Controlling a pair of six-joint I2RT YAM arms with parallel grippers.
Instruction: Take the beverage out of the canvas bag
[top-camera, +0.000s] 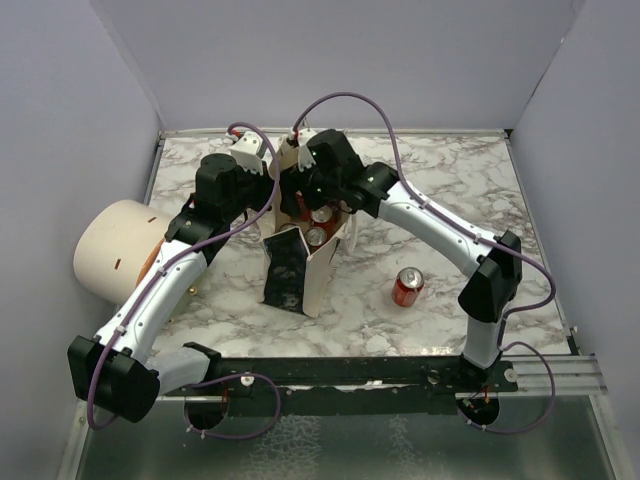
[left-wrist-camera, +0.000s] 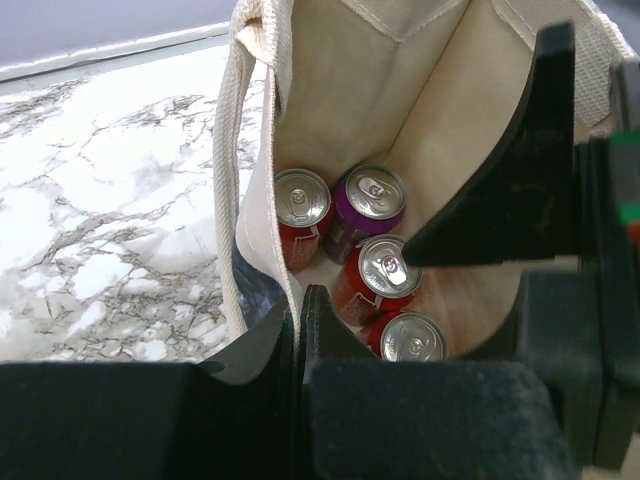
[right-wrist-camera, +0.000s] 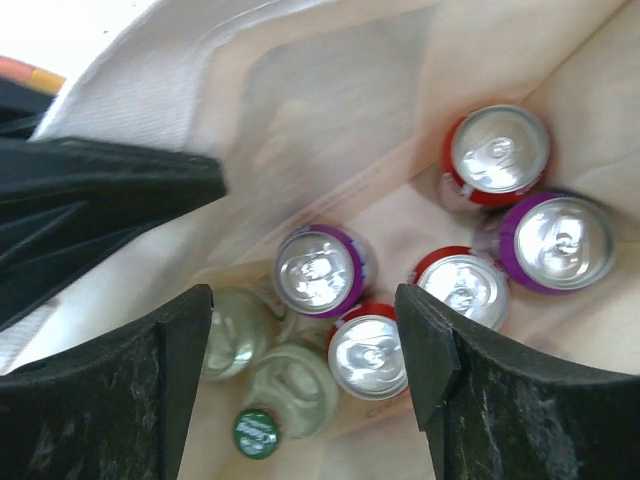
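The canvas bag (top-camera: 318, 277) stands upright and open-topped at mid-table. My left gripper is shut on its side rim, the cloth edge running between the fingers. Over the bag's opening, my right gripper points down, fingers apart with nothing held. Below it lie a purple can (right-wrist-camera: 320, 270) and a red can (right-wrist-camera: 367, 352). Farther along inside are another purple can (right-wrist-camera: 563, 242) and two red cans, one in the corner (right-wrist-camera: 497, 155). Glass bottles (right-wrist-camera: 290, 390), one green-capped (right-wrist-camera: 256, 433), lean by the bag wall.
One red can (top-camera: 408, 287) stands on the marble table (top-camera: 470, 200), right of the bag. A large cream-coloured cylindrical object (top-camera: 120, 250) lies at the left edge. The table's right side is mostly clear.
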